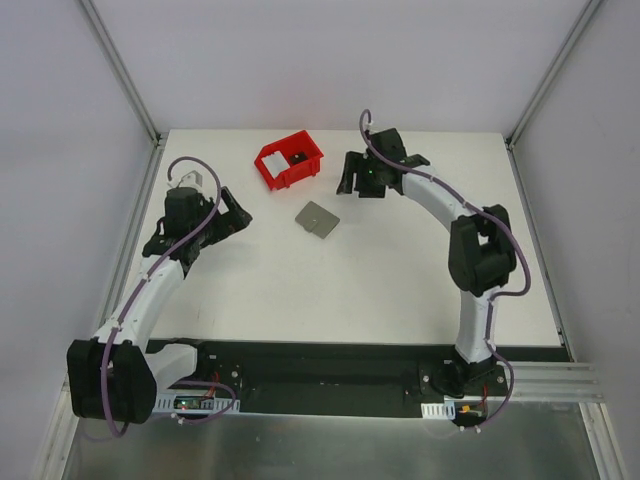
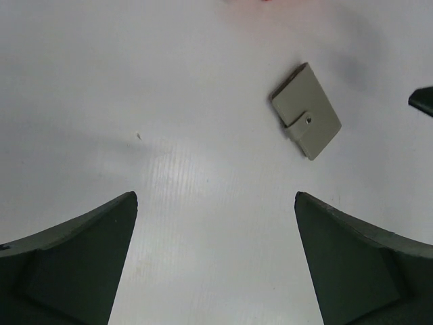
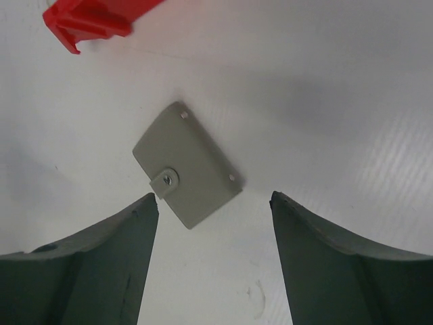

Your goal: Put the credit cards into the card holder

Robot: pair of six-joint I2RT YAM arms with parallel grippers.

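Observation:
A grey card holder with a snap strap (image 1: 318, 220) lies flat mid-table, also seen in the left wrist view (image 2: 311, 122) and the right wrist view (image 3: 196, 183). A red bin (image 1: 291, 174) behind it holds a white item, possibly cards, and something dark. My left gripper (image 1: 228, 215) stands open and empty left of the holder. My right gripper (image 1: 350, 172) hangs to the holder's upper right, fingers apart, nothing between its fingers; its wrist view has the holder just beyond the fingertips.
The front and sides of the white table (image 1: 300, 290) are clear. Walls enclose the table at back and sides.

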